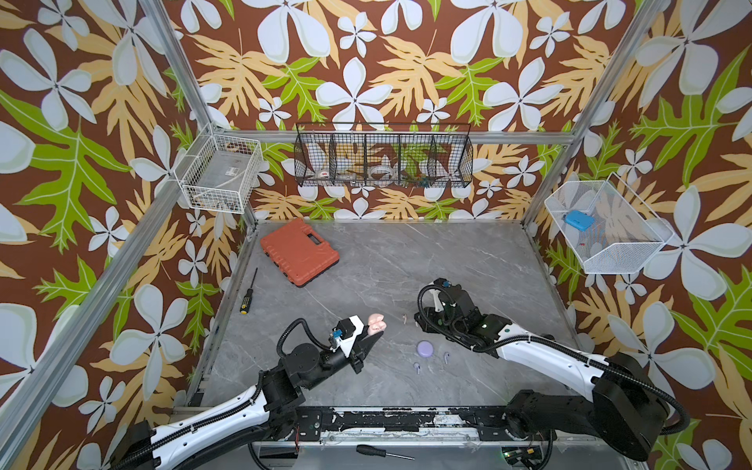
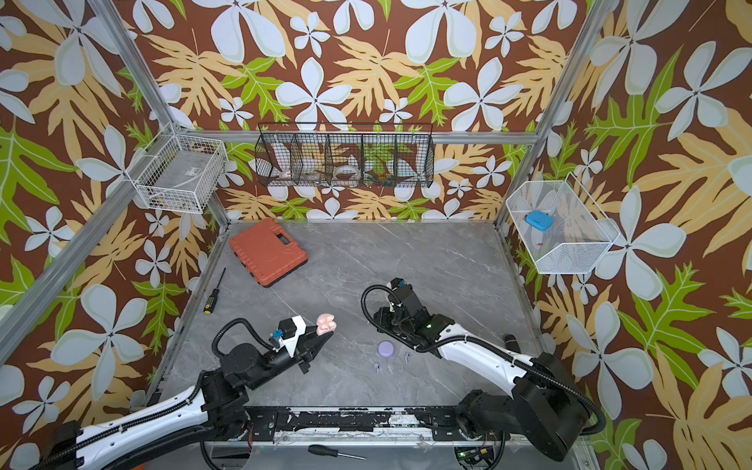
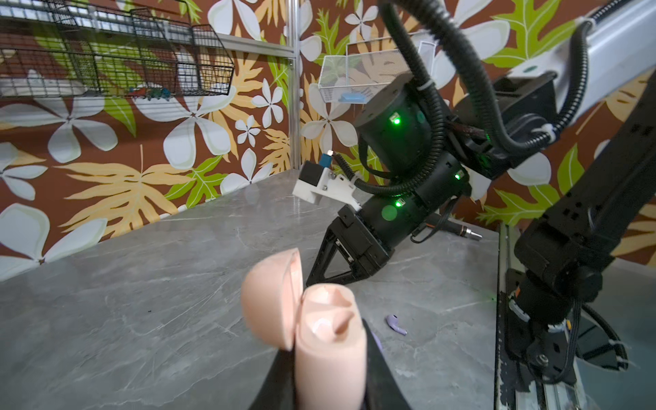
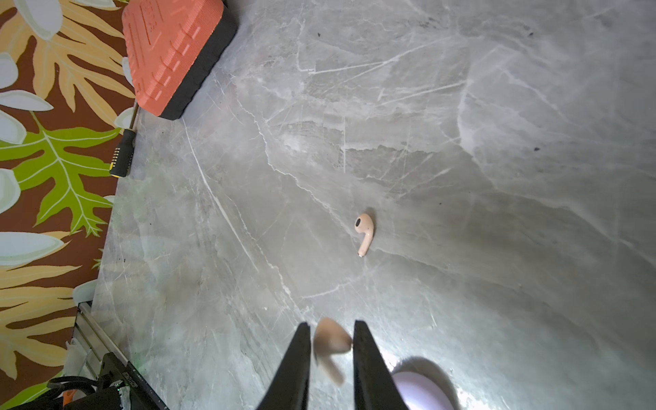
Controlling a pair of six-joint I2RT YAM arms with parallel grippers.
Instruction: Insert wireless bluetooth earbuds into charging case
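Observation:
The pink charging case (image 3: 331, 341), its lid (image 3: 272, 299) swung open and its earbud slots facing up, is clamped in my left gripper (image 1: 371, 335) above the table. A pink earbud (image 4: 330, 341) sits between the fingertips of my right gripper, which is shut on it. Another pink earbud (image 4: 365, 232) lies loose on the grey table, beyond the right fingertips. The right gripper is to the right of the case and apart from it. In the left wrist view the earbud held by the right gripper cannot be made out.
A round purple case (image 1: 424, 348) lies on the table, with purple earbuds (image 1: 417, 367) (image 1: 446, 358) near it. An orange toolbox (image 1: 299, 250) stands at the back left, beside a screwdriver (image 1: 247, 297). The table's back middle is clear.

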